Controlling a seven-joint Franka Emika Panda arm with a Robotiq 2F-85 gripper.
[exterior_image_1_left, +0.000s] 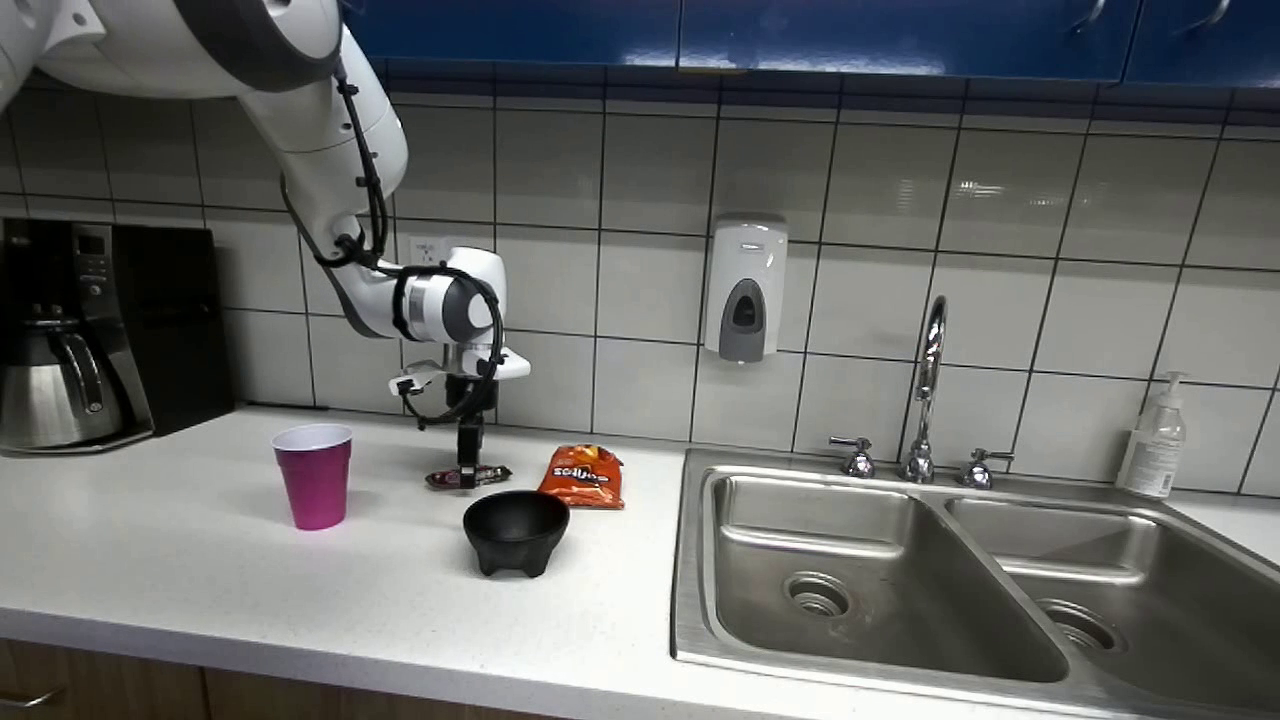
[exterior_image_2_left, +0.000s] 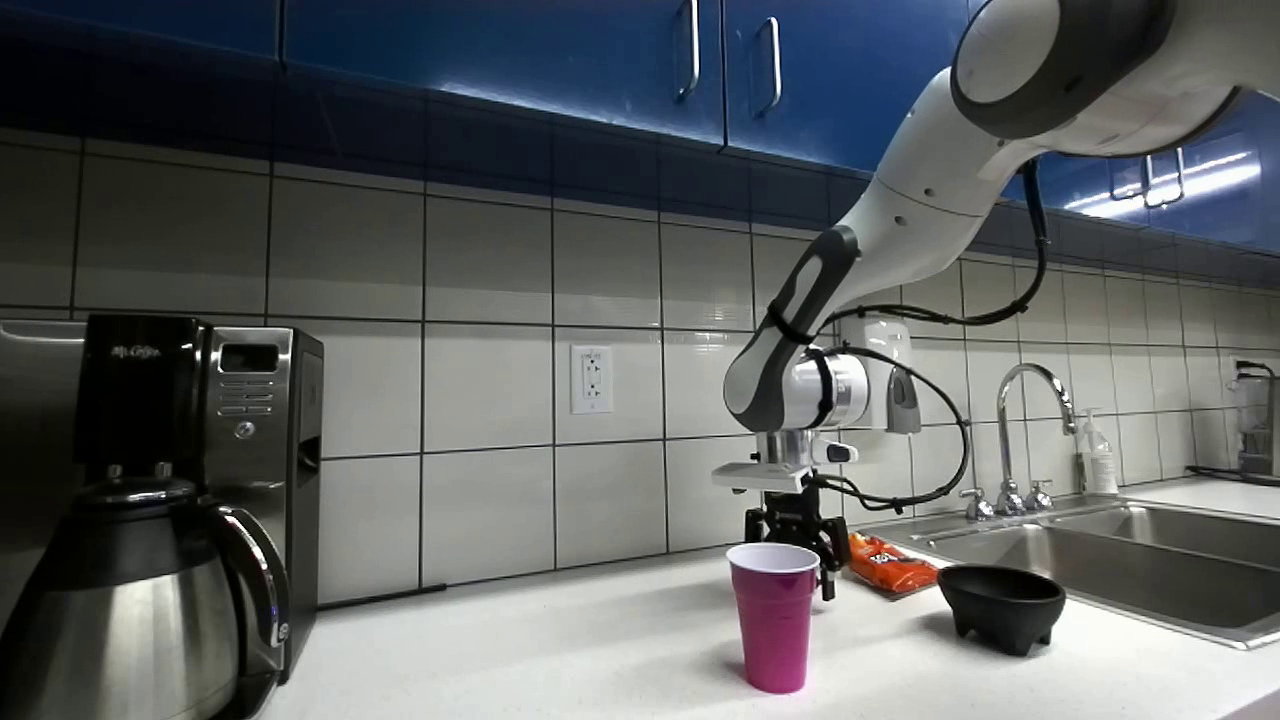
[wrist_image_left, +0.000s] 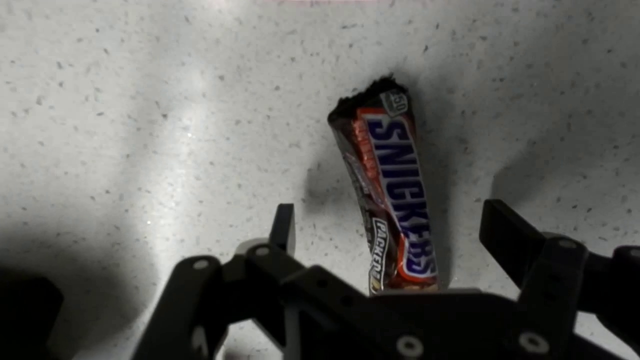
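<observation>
A Snickers bar in a brown wrapper lies on the counter, its near end hidden by my gripper's body in the wrist view. My gripper stands open, one finger on each side of the bar with a gap to both. In exterior view 1 the gripper points straight down at the bar, low over the counter by the back wall. Exterior view 2 shows the gripper partly behind the pink cup, and the bar is hidden there.
In exterior view 1, the pink cup stands left of the bar. A black footed bowl is in front of it, and an orange Doritos bag lies to its right. Farther right is the sink; a coffee maker is far left.
</observation>
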